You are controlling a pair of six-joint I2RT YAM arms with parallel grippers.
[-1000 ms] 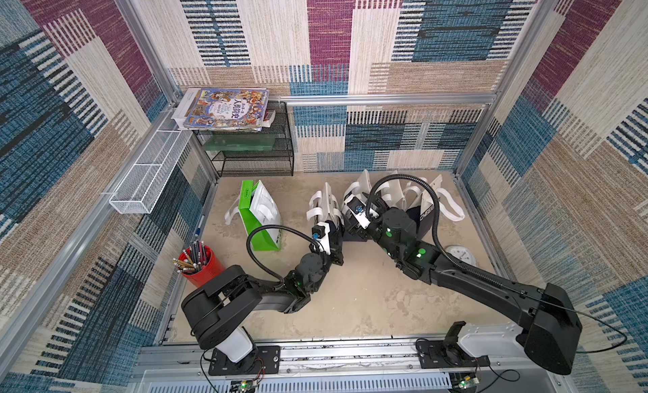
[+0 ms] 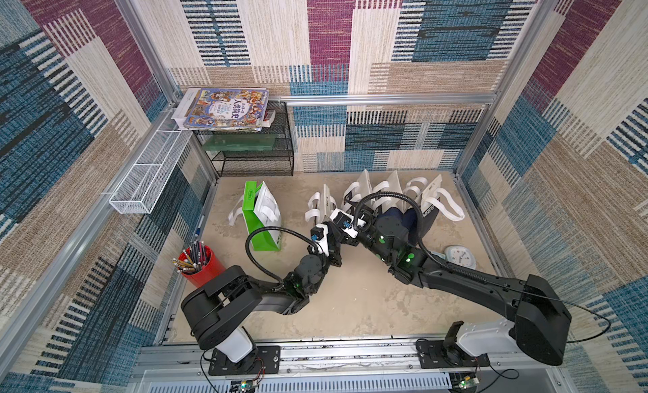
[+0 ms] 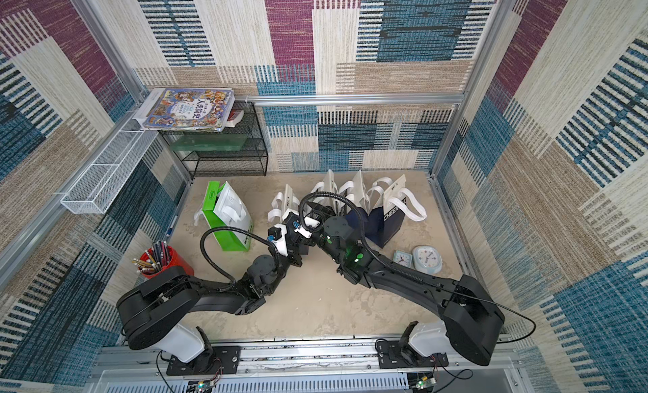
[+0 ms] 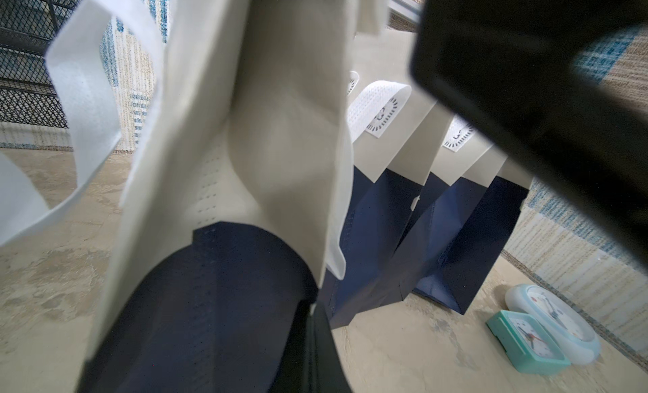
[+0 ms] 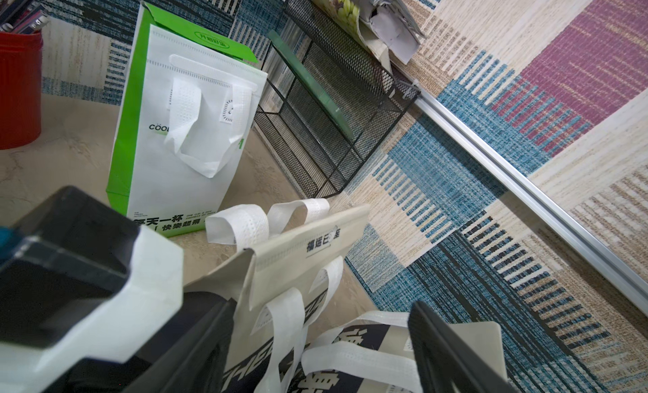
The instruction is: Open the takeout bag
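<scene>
A takeout bag, beige above and navy below with white handles, fills much of the left wrist view; its side folds inward, away from the camera. My left gripper is shut low at that bag's right edge; whether a fold of cloth sits between its tips cannot be told. In the right wrist view, the same bag's beige panel and a hanging handle show below centre. My right gripper is over them with its fingers apart, gripping nothing visible. From above, both grippers are close together and their tips are hard to see.
Several more navy-and-beige bags stand to the right. A green-and-white bag, a red pen cup and a black mesh rack are left. Two clocks lie right. The front table is clear.
My right gripper has moved left and slightly toward the front, from beside the neighbouring bag to close by the left gripper. The left arm looks still.
</scene>
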